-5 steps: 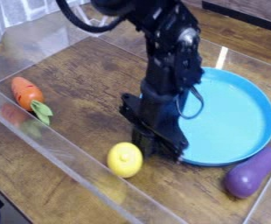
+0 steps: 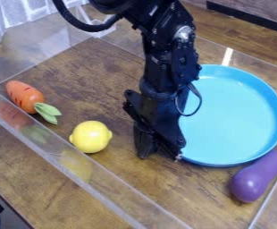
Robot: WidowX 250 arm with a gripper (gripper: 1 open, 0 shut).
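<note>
My black gripper point(image 2: 155, 136) is low over the wooden board, just left of the blue plate point(image 2: 239, 116), its fingers pointing down; the fingertips are dark, and I see nothing held between them. A yellow lemon-like toy point(image 2: 91, 137) lies left of the fingertips, apart from them.
An orange carrot toy point(image 2: 27, 98) lies at the left. A purple eggplant toy point(image 2: 258, 177) sits at the lower right, beside the plate. Clear plastic walls point(image 2: 70, 165) border the board. The upper left of the board is clear.
The yellow toy has moved left and up, away from the gripper. The arm has shifted slightly.
</note>
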